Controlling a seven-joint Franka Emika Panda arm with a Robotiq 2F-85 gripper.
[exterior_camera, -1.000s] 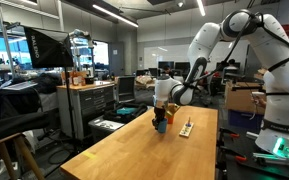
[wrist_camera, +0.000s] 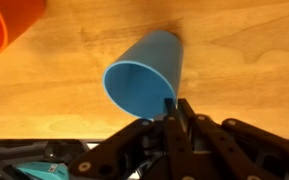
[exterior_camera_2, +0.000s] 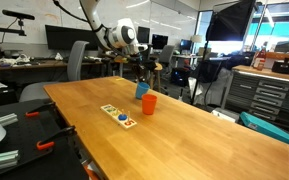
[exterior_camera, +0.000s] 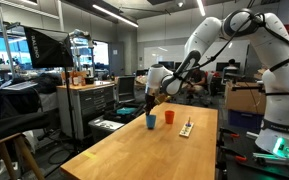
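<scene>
My gripper is shut on the near rim of a blue cup (wrist_camera: 159, 60), whose open mouth faces the wrist camera. In exterior view 1 this blue cup (exterior_camera: 151, 121) hangs below the dark gripper (exterior_camera: 150, 103). From the other side, the gripper (exterior_camera_2: 143, 78) shows just above the blue cup (exterior_camera_2: 141, 91). An orange-red cup (exterior_camera_2: 149, 104) stands close beside it and appears at the upper left of the wrist view as an orange rim (wrist_camera: 26, 18). Whether the blue cup is clear of the wood is hard to tell.
A pale board (exterior_camera_2: 118, 117) with a blue round piece (exterior_camera_2: 123, 118) lies on the wooden table (exterior_camera_2: 199, 140) near the cups. Much of the tabletop is bare. A black stand (exterior_camera: 69, 85) rises past the table's left side.
The arm has swung back and to the left, carrying the blue cup away from its earlier place. The orange-red cup now shows clear of it, with a gap between the two.
</scene>
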